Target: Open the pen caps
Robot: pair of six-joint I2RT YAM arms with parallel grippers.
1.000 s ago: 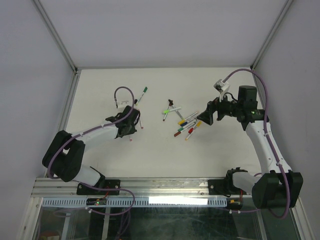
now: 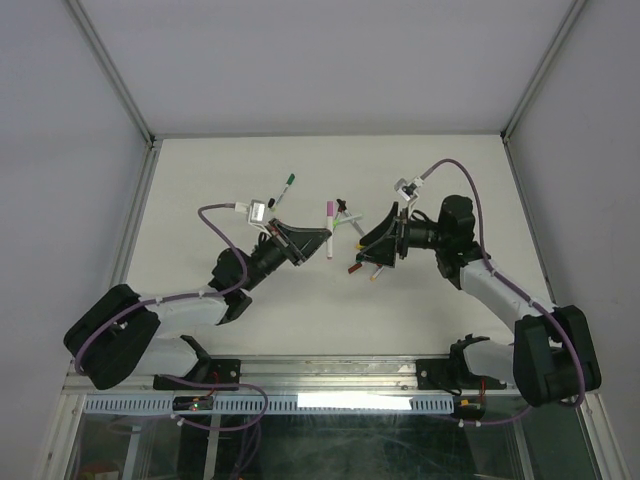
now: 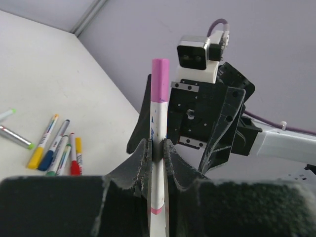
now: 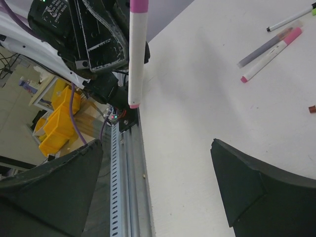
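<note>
A white pen with a pink cap [image 3: 159,81] is held upright in the left wrist view, its cap pointing up. My left gripper [image 2: 325,236] is shut on the white body [image 3: 158,128], clear of the cap. To the right of it, my right gripper [image 2: 372,249] stands open and empty, facing the pen with a gap between. In the right wrist view the held pen [image 4: 138,54] appears at upper left, beyond the fingertips; its upper end is cut off by the frame's edge.
Several colored pens [image 3: 54,148] lie on the table, partly under the right gripper as seen from above. Another pink-capped pen [image 4: 269,57] lies beside a grey one [image 4: 264,50]. A green-ended pen [image 2: 283,191] rests at the back left. The front middle of the table is clear.
My left gripper has lifted the pink-capped pen off the left side and carried it right, to the middle. The right gripper has moved left, and the two now face each other closely.
</note>
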